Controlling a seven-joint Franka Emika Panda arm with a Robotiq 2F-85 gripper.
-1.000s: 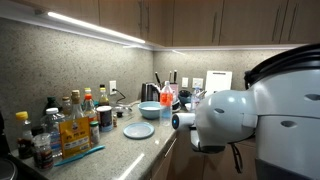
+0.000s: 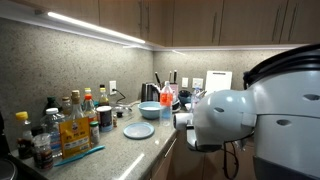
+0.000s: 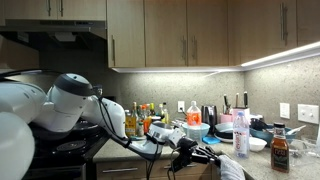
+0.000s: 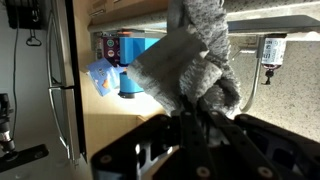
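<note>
A grey-white cloth hangs bunched in front of my gripper in the wrist view. The dark fingers are closed on the bunched part, and the rest of the cloth spreads away from them. In exterior view 2, a pale piece of the cloth hangs at the counter's front edge, close to my gripper. Exterior view 1 shows mainly the white arm, which hides the gripper and the cloth.
Several bottles line the wall, with a light blue plate and a blue bowl farther along. A clear bottle and a brown sauce bottle stand on the right counter. The wrist view includes a blue container.
The arm has shifted slightly in exterior view 1. Objects on the counter look unmoved.
</note>
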